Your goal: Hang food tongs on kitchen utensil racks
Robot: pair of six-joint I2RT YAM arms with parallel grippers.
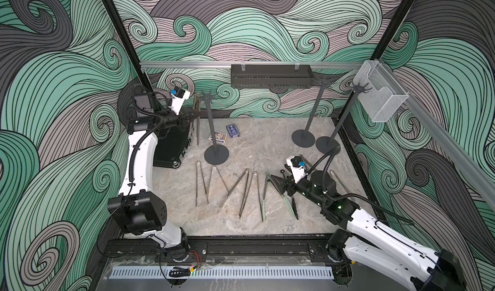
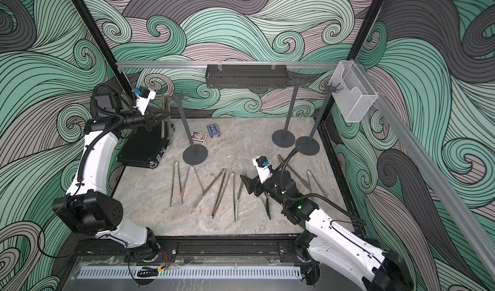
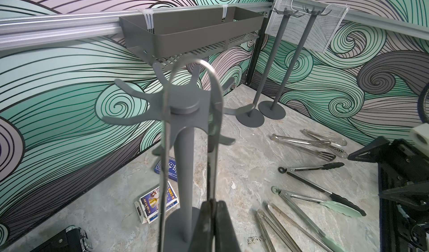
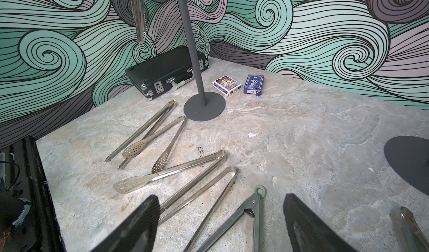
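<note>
My left gripper [image 1: 191, 114] is raised at the left rack [image 1: 216, 154], shut on metal tongs [image 3: 214, 100] that hang upright, their loop in front of the rack's hooks [image 3: 185, 98] in the left wrist view; whether the loop rests on a hook I cannot tell. My right gripper [image 1: 278, 183] hovers low at the right, open, with nothing between its fingers, above green-handled tongs [image 4: 254, 198]. Several steel tongs [image 4: 156, 171] and black tongs [image 3: 321, 189] lie spread along the front of the table.
Two more racks [image 1: 303, 139] stand at the back right. A black case [image 1: 170, 151] and card boxes [image 1: 232, 130] lie at the back left. A dark basket [image 1: 270, 77] and white mesh basket [image 1: 381, 100] hang on rails. The back middle is clear.
</note>
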